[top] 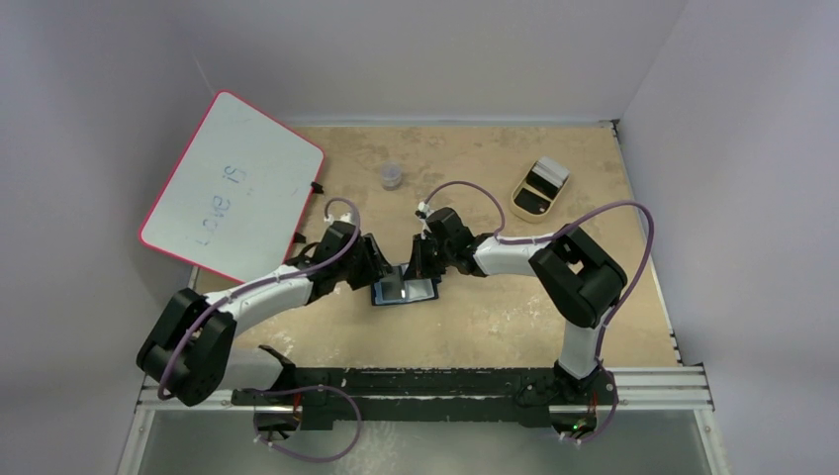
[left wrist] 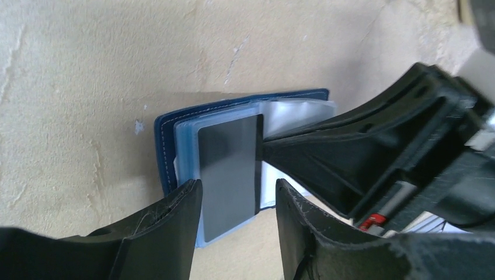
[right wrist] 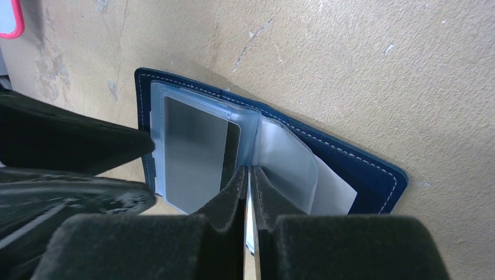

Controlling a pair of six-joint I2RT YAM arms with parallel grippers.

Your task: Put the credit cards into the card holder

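Observation:
A navy card holder (top: 405, 302) lies spread on the table below both grippers, with clear plastic sleeves. Inside its left sleeve sits a dark grey card (right wrist: 195, 149) with a black stripe along one side. The holder's right half shows a clear sleeve (right wrist: 286, 160) over white. My right gripper is shut on the clear sleeve edge near the holder's middle. My left gripper is part open above the dark card, its fingers apart and nothing held between them. At the far right of the table, a tan tray (top: 518, 208) holds dark and pale cards.
A whiteboard (top: 223, 188) with a red rim stands at the left. A small clear cup (top: 391, 176) is behind the holder. My two grippers are close together over the holder; the front of the table is clear.

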